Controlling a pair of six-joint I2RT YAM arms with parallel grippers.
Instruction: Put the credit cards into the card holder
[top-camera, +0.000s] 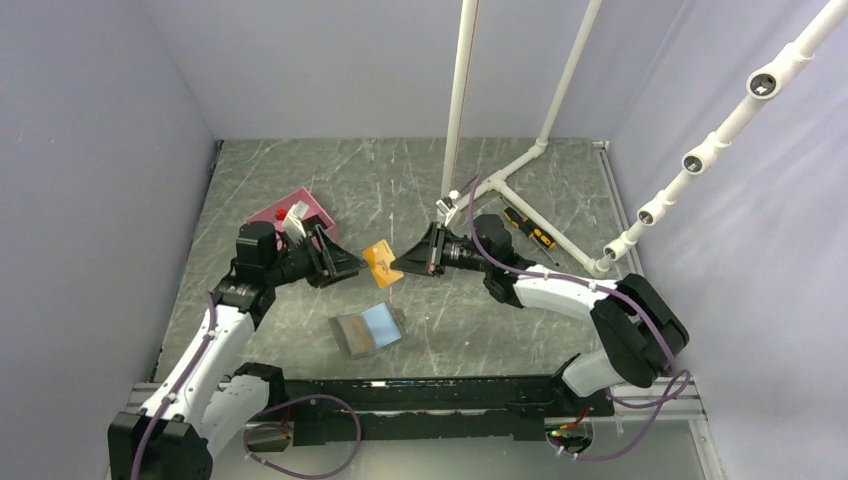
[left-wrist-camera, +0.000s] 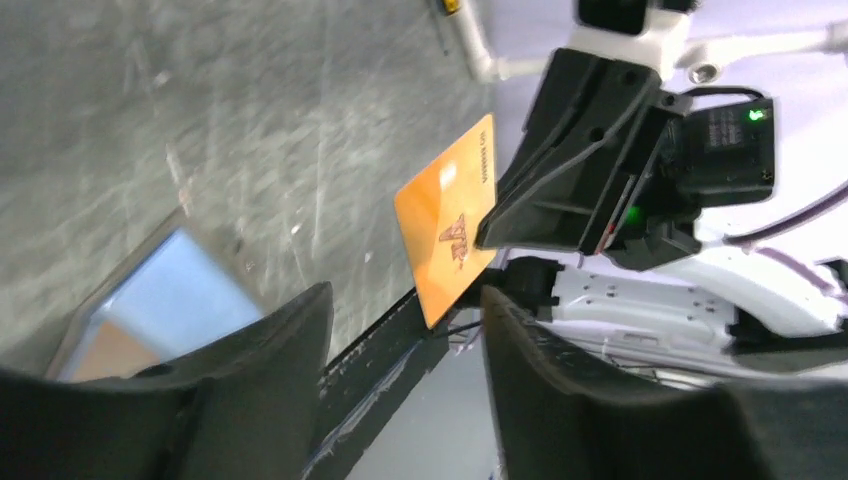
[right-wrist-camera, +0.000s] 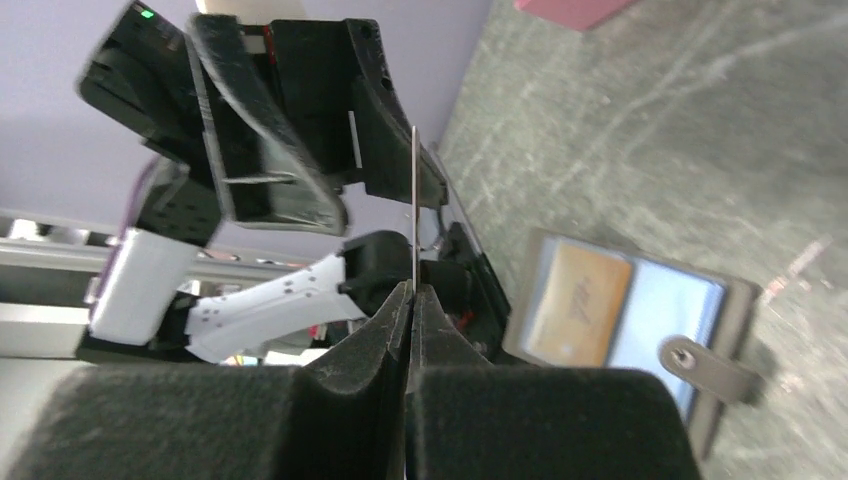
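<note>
An orange credit card (left-wrist-camera: 448, 220) is held up in the air by one end, with my right gripper shut on it. Seen from the right wrist it is edge-on, a thin upright line. My left gripper stands open at the card's other side, its fingers spread with nothing between them. Below both grippers, the card holder (top-camera: 367, 330) lies unfolded on the table. In the right wrist view a tan card (right-wrist-camera: 580, 300) and a light blue panel (right-wrist-camera: 655, 318) show inside it, and its strap (right-wrist-camera: 710, 370) sticks out at one side.
A pink box (top-camera: 318, 210) stands behind the left arm, partly covered by it. White pipes (top-camera: 520, 160) and a yellow-black screwdriver (top-camera: 528, 226) occupy the back right. Bare marble table (top-camera: 470, 325) surrounds the holder.
</note>
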